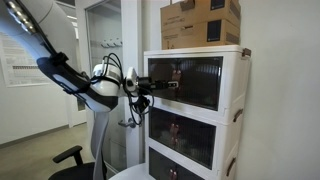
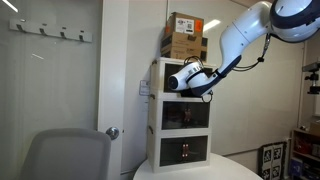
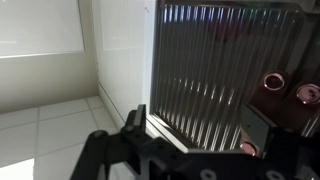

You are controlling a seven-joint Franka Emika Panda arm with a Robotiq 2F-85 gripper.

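Observation:
A white cabinet (image 1: 239, 100) holds three stacked compartments with dark, see-through doors. At its top compartment door (image 1: 205, 90), my gripper (image 1: 170, 84) reaches in from the left, close to the brown handles (image 1: 177, 76). In the wrist view the ribbed dark door (image 3: 205, 60) fills the middle, with round reddish knobs (image 3: 273, 81) on its right. Two dark fingers (image 3: 135, 118) stand apart at the bottom with the door showing between them, so the gripper looks open. Whether a finger touches the door or a handle cannot be told.
Cardboard boxes (image 1: 200, 22) sit on top of the cabinet. A grey chair (image 2: 67, 154) stands to the left in exterior view 2, and the cabinet rests on a white round table (image 2: 225, 170). A door with a round knob (image 2: 113, 132) lies left of the cabinet.

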